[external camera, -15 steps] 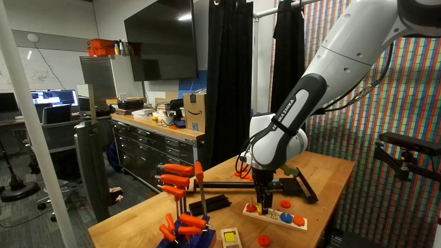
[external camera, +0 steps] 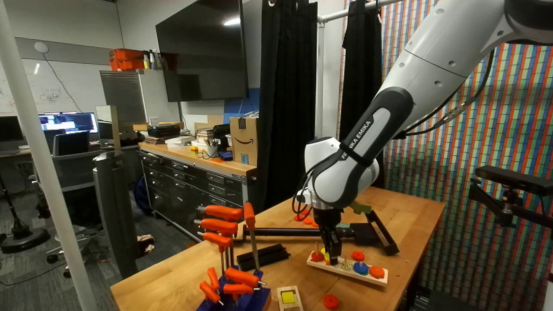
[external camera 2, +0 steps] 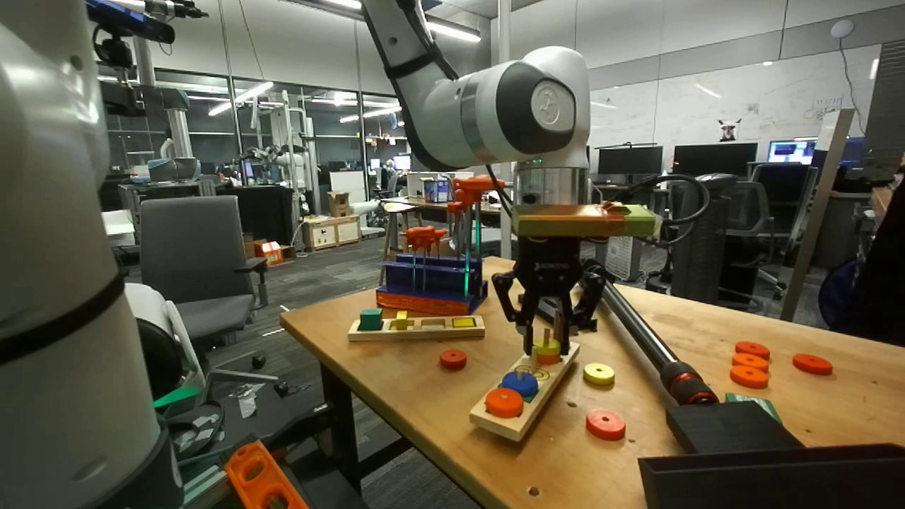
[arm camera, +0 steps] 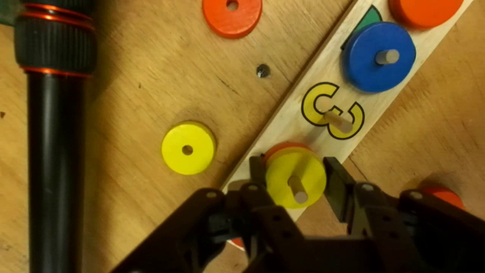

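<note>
A yellow disc [arm camera: 282, 184] sits around a wooden peg, above an orange disc [arm camera: 287, 146] on the pale wooden board [arm camera: 268, 136]. My gripper is shut on the yellow disc, with a finger at either side and the peg's tip sticking up through the hole. In exterior view 2, the gripper [external camera 2: 546, 339] reaches down over the board's far part. The neighbouring peg [arm camera: 338, 122], by a printed yellow 3, is bare. A blue disc [arm camera: 379, 57] lies around another peg, and an orange-red disc [arm camera: 425, 9] covers the board's end.
A loose yellow disc [external camera 2: 599, 374] and red discs [external camera 2: 606, 424] [external camera 2: 453, 359] lie beside the board. A black tube [external camera 2: 645, 331] crosses the table. Behind are a shape board [external camera 2: 416, 334] and a blue tool rack [external camera 2: 433, 276] with orange handles.
The board with its discs has shifted slightly right and away in exterior view 1. My wrist has tilted, its upper part moving left, while the fingers stay by the yellow disc.
</note>
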